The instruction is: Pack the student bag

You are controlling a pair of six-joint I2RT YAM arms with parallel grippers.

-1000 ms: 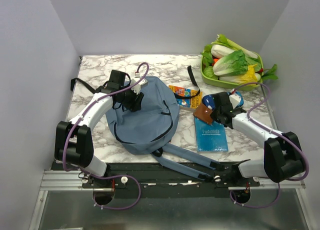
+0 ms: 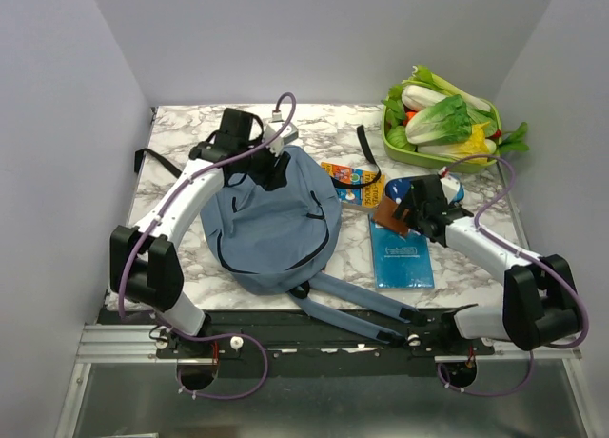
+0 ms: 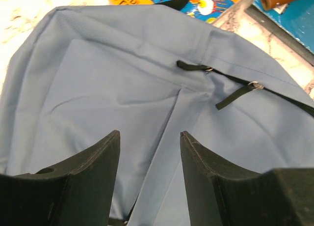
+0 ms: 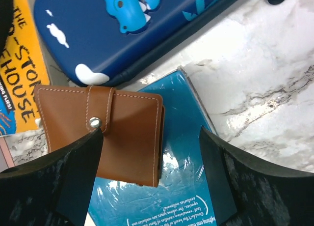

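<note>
The blue-grey bag [image 2: 276, 233] lies flat on the left half of the table, its zips visible. Over its upper part hovers my left gripper, fingers apart, only bag fabric below. On the right, a brown leather wallet [image 4: 130, 132] rests across the top of a blue book [image 2: 402, 262]. Above the wallet my right gripper is open, with nothing between its fingers. A dark blue pencil case [image 4: 117, 29] lies just behind the wallet. Partly under a black strap is the yellow-orange book [image 2: 352, 186], between bag and wallet.
A green basket [image 2: 442, 162] of vegetables stands at the back right. The black strap [image 2: 366, 148] curves over the yellow-orange book. Bag straps [image 2: 352, 305] hang toward the front edge. Marble [image 2: 333, 124] is bare at the back middle.
My left gripper has risen and shifted right and back over the bag. The right gripper has moved slightly around the wallet. The bag and books have not moved.
</note>
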